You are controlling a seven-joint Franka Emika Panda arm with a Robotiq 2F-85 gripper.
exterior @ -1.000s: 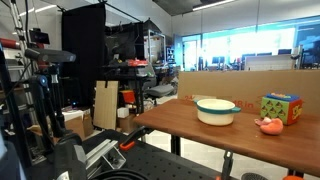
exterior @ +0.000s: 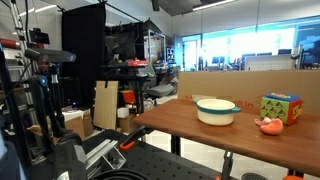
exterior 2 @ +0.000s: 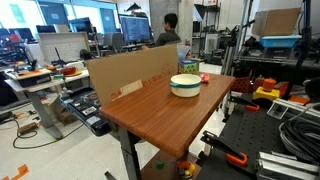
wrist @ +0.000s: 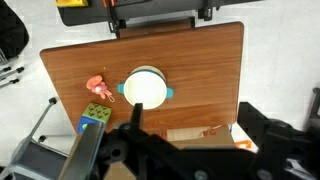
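Observation:
A white pot with a teal rim and side handles point(exterior: 217, 117) stands upright on the brown table point(exterior: 180, 119). From above, in the wrist view, the pot point(wrist: 146, 89) shows a pale round interior. To its side lie a pink toy point(wrist: 98, 87) and a blue, green and yellow box point(wrist: 96, 114); in exterior view 1 the pink toy point(exterior: 269, 126) is in front of the box point(exterior: 281, 107). My gripper hangs high over the table, open, its dark fingers wide apart and nothing between them. It touches none of the objects.
A cardboard panel point(exterior 2: 130, 78) runs along one long edge of the table. Much of the tabletop point(wrist: 205, 75) is bare on the side of the pot away from the toy. Cables and a dark frame point(exterior 2: 275, 125) lie beside the table.

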